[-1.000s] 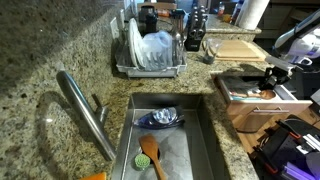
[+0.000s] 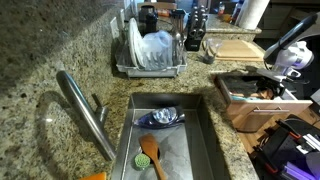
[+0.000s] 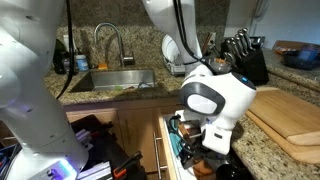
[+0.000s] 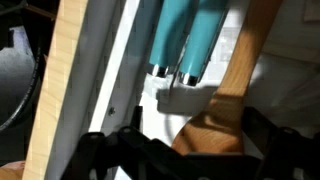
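A wooden spoon (image 4: 215,132) lies in an open drawer (image 2: 252,104), its bowl low in the wrist view and its handle running up to the right. My gripper is open, with dark fingers on either side of the spoon's bowl; whether they touch it I cannot tell. Left of the spoon lie two teal-handled utensils (image 4: 203,42), their metal ends toward the gripper. In exterior view 2 the white arm (image 3: 212,105) bends down over the drawer and hides much of what lies inside.
The drawer's wooden front (image 4: 57,85) runs close along the left of the wrist view. Beside the drawer is the granite counter (image 3: 262,125) with a cutting board (image 3: 270,98). Another wooden spoon (image 2: 151,148) lies in the sink (image 2: 176,105), near a dish rack (image 2: 155,70).
My gripper has come down deeper into the drawer over the last second. The sink, the dish rack and the drawer itself look unchanged.
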